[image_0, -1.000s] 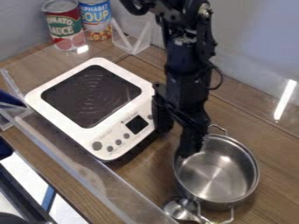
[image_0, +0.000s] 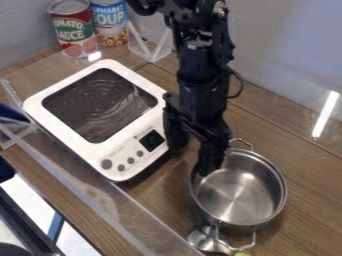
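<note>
The black gripper (image_0: 207, 160) hangs low at the left rim of a steel pot (image_0: 243, 195), in front of the arm's body; its fingers are dark and hard to make out. The pot has two loop handles and looks empty. To the left lies a white portable stove (image_0: 74, 130) with a dark top and a small control panel, close beside the arm.
A tomato sauce can (image_0: 74, 25) and an alphabet soup can (image_0: 110, 22) stand at the back left corner. A small metal object (image_0: 203, 240) lies below the pot. Bare wooden counter (image_0: 301, 170) is free at the right.
The pot has shifted slightly left and up in the picture since a second ago, and the gripper has moved slightly with it. The stove has also shifted slightly left and up in the picture.
</note>
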